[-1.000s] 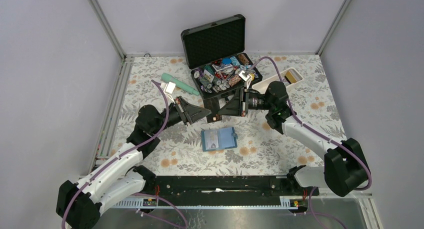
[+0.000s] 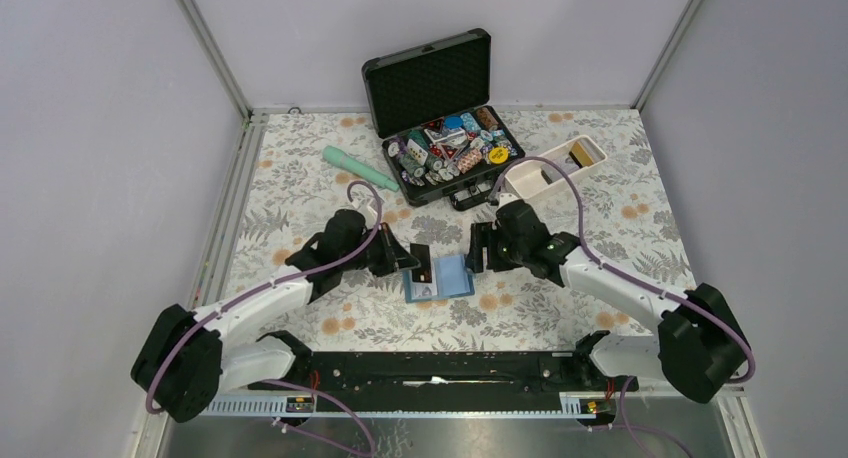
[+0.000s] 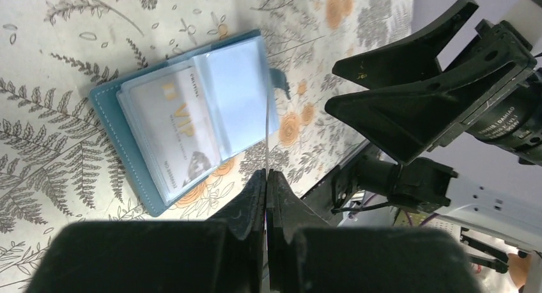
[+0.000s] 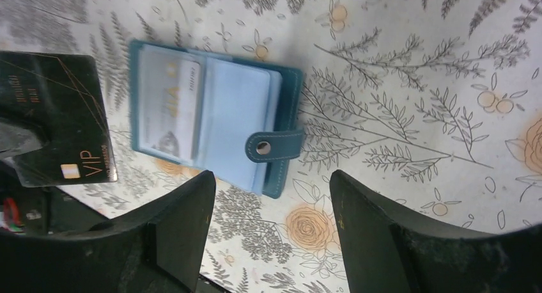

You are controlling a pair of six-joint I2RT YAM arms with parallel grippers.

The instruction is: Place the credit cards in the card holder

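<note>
A black VIP card (image 4: 77,123) is pinched edge-on by my left gripper, which is shut on it. In the left wrist view the card shows only as a thin line. It hangs above the left part of the card holder (image 2: 455,276), as seen from above. This blue holder lies spread on the table, with a card reading VIP (image 3: 172,123) behind its clear left sleeve. Its strap with a snap (image 4: 275,146) sticks out on the right side. My right gripper stands open near the holder's right edge, with nothing between its fingers.
An opened black case (image 2: 450,153) full of small items stands at the back. A white box (image 2: 545,183) with card-like things in it sits behind the right arm. A green tube (image 2: 355,166) lies back left. Bare table surrounds the holder.
Earlier both grippers were shut on the card in the air. The right one has opened, released it and moved toward the holder's right edge. The left has brought the card over the holder.
</note>
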